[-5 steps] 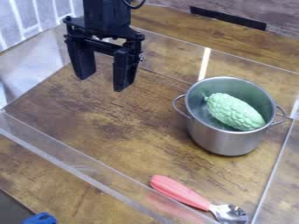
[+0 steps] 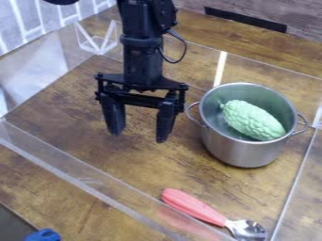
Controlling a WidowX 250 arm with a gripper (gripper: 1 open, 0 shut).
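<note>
My black gripper (image 2: 139, 119) hangs open over the wooden surface in the upper middle, its fingers pointing down with nothing between them. Right of it stands a steel pot (image 2: 235, 149) with two handles, holding a pale green, bumpy oblong object (image 2: 251, 119). Below, toward the lower right, lies a utensil with a pink handle (image 2: 191, 206) and a metal head (image 2: 247, 229).
A clear plastic edge runs along the left and right of the wooden surface. A blue object (image 2: 41, 234) sits at the bottom left corner. The middle and left of the surface are clear.
My gripper has moved down in the view and to the right, closer to the pot. The pot, its contents and the pink utensil are unmoved.
</note>
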